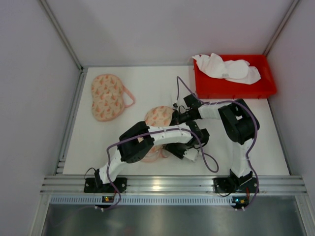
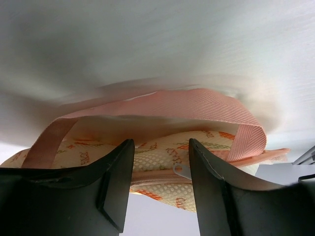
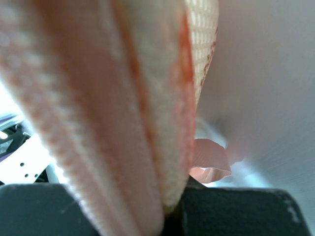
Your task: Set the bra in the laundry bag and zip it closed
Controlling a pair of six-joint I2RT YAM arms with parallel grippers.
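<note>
A patterned laundry bag (image 1: 158,114) lies in the middle of the table under both arms. In the left wrist view my left gripper is open around its zipper band, with a clear pull tab (image 2: 181,171) by the right finger and a pink strap (image 2: 167,103) beyond. My right gripper is shut on the bag's zippered edge (image 3: 98,113), which fills much of the right wrist view. A bra cannot be made out.
A second patterned bag (image 1: 107,98) with a strap lies at the back left. A red bin (image 1: 231,90) with white items (image 1: 216,66) stands at the back right. The front left part of the table is clear.
</note>
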